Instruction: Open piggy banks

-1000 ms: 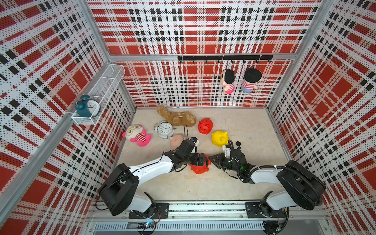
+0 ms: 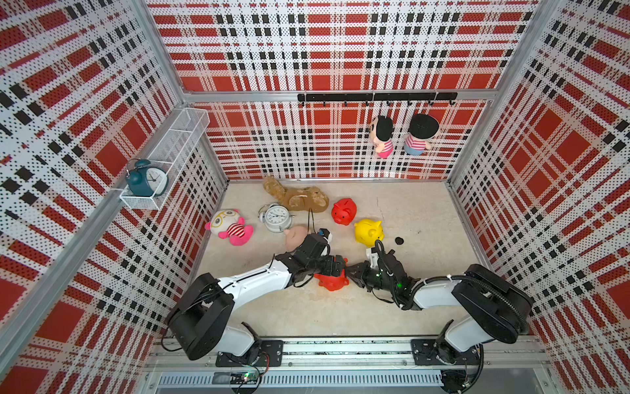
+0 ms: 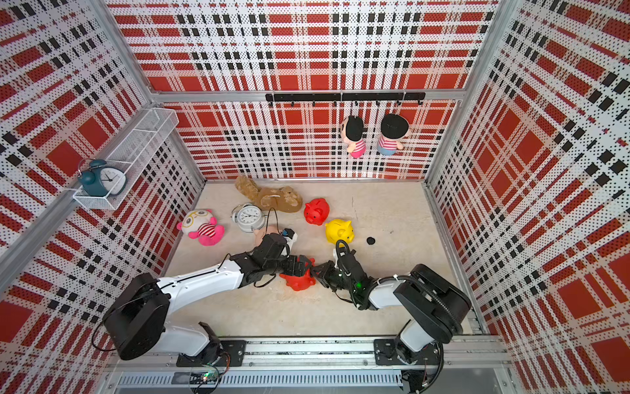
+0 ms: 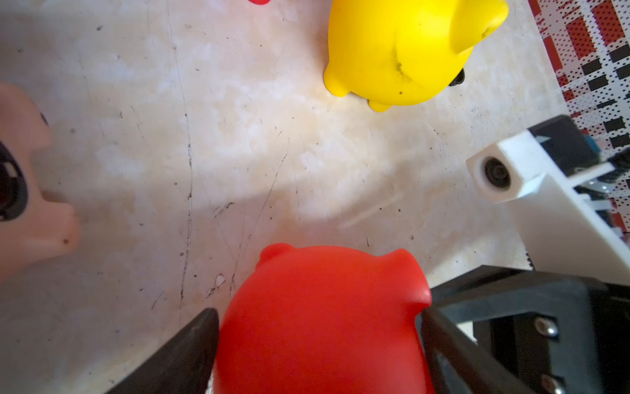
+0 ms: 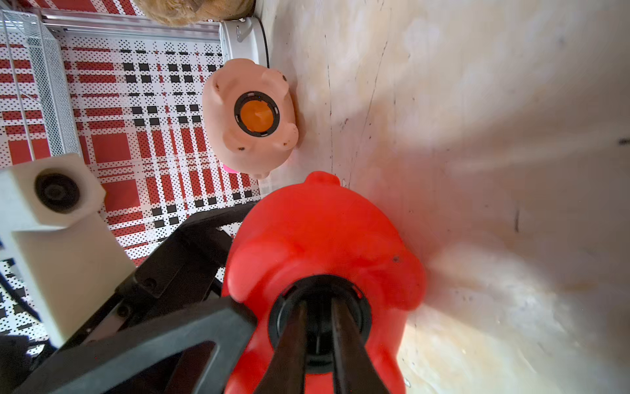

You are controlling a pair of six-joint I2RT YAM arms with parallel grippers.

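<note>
A red piggy bank (image 4: 321,315) lies on its side beneath my left gripper, whose open fingers straddle its body. Its black plug (image 5: 320,289) faces my right gripper, which is shut, its fingertips at the plug. A pink piggy bank (image 5: 223,131) lies on its side with an open bottom hole showing orange inside. A yellow piggy bank (image 2: 368,231) and another red piggy bank (image 2: 344,211) stand behind.
A white alarm clock (image 2: 276,217), brown plush (image 2: 305,200) and pink doll (image 2: 234,232) occupy the back left. A small black disc (image 2: 399,241) lies right of the yellow bank. The right side of the floor is clear.
My right gripper has moved left, up to the red piggy bank's plug. The left arm and the objects show no clear movement.
</note>
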